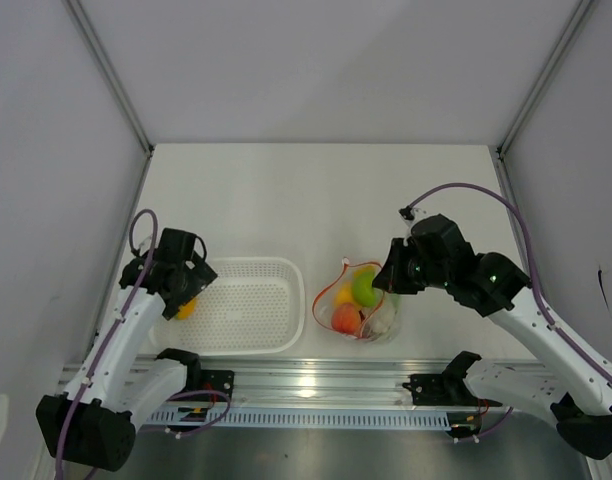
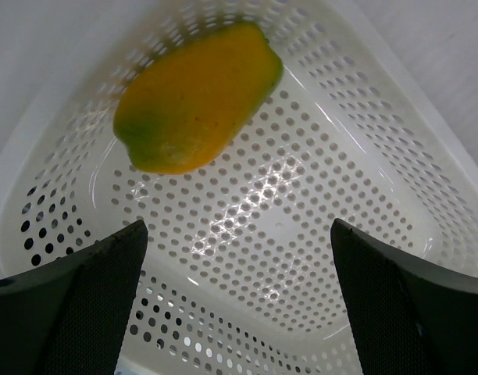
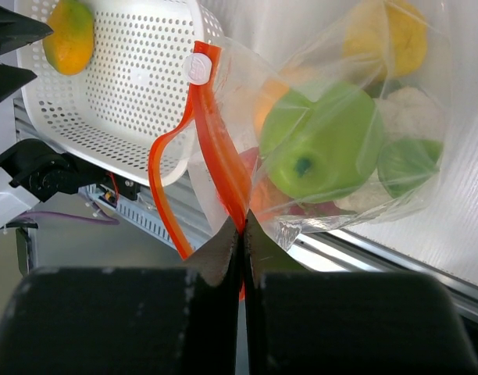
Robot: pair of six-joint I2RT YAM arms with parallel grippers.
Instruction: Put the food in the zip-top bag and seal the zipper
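Note:
A yellow-green mango (image 2: 196, 98) lies in a corner of the white perforated basket (image 1: 251, 310). My left gripper (image 1: 196, 275) hangs over it, open, its two fingers framing bare basket floor in the left wrist view, the mango beyond their tips at the upper left. The clear zip bag (image 1: 351, 310) holds a green apple (image 3: 321, 141), a red fruit (image 1: 346, 318), a yellow fruit (image 3: 387, 35) and other items. My right gripper (image 1: 386, 275) is shut on the bag's rim, where the orange zipper strip (image 3: 223, 156) runs into the fingertips.
The back of the white table (image 1: 316, 190) is clear. The basket's right side is beside the bag, and the front metal rail (image 1: 306, 380) runs below both.

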